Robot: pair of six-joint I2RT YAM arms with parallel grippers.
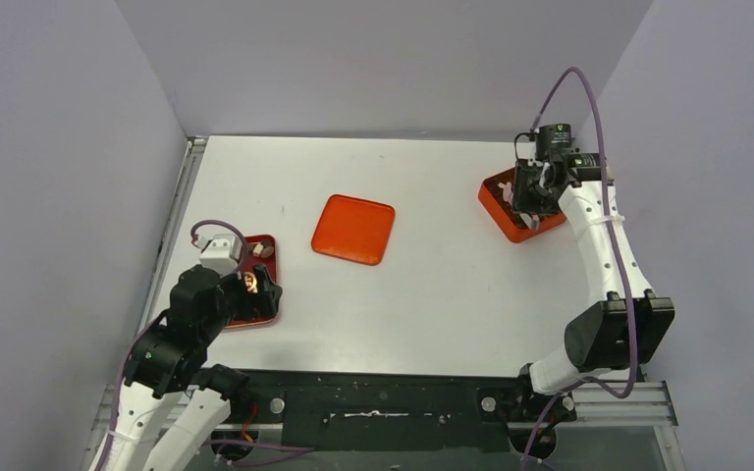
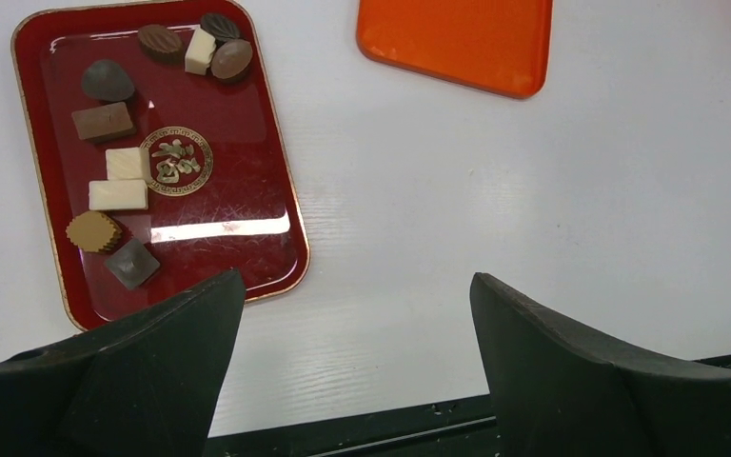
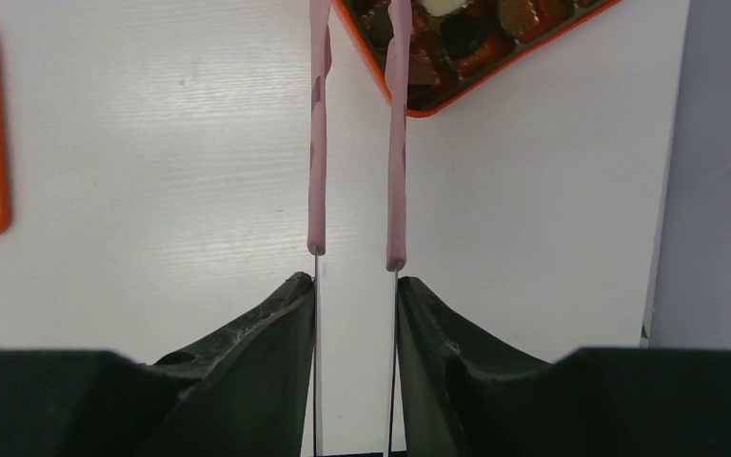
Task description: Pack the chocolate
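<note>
A dark red tray (image 2: 228, 162) at the left holds several chocolates, among them a brown bar (image 2: 102, 122) and a white one (image 2: 117, 194). My left gripper is over its near right side, fingers apart, empty. An orange box (image 1: 499, 221) at the back right holds chocolates in compartments, such as a dark one (image 3: 464, 38). My right gripper is over the box's near side, holding pink-tipped tongs, with nothing visible between the tips.
An empty flat orange tray (image 1: 352, 230) lies in the middle of the white table (image 1: 422, 314). The table's front centre is clear. Walls stand at back and sides.
</note>
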